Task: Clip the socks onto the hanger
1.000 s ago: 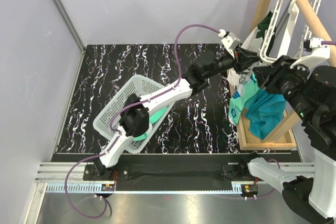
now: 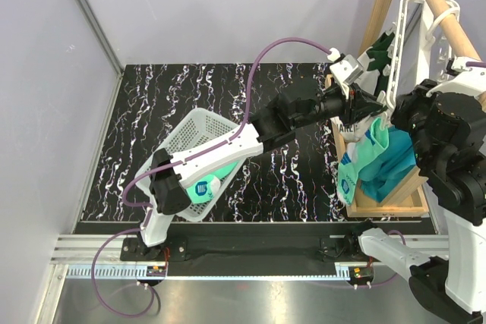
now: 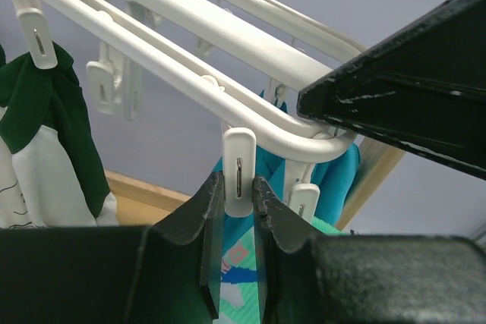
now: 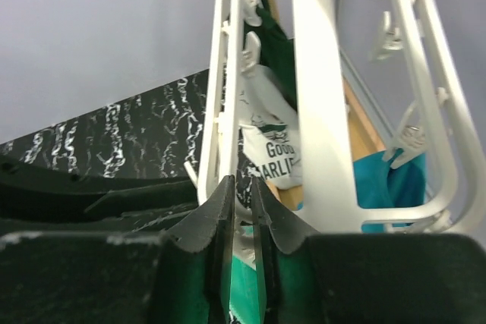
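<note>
The white hanger (image 2: 392, 51) hangs from a wooden rack at the right. My left gripper is shut on a white clip (image 3: 239, 161) at the hanger's front rail. With its fingers round the hanger's near end (image 4: 243, 214), my right gripper is shut on that white frame. A mint-green sock (image 2: 366, 155) hangs below the two grippers; its upper end is hidden, so whether the clip pinches it cannot be made out. Beside it hangs a teal sock (image 2: 391, 163). A white and dark green sock (image 3: 61, 123) hangs from another clip (image 3: 34, 26) farther back.
A white basket (image 2: 199, 119) with mint socks stands on the dark marbled mat at the left. The wooden rack's base (image 2: 395, 210) lies below the hanger, its upper bar (image 2: 448, 17) beside my right arm. The mat's middle is partly under my left arm.
My left arm has shifted rightward and slightly down. The hanger has swung toward the viewer, while the right gripper has moved slightly right. The mint sock has shifted right.
</note>
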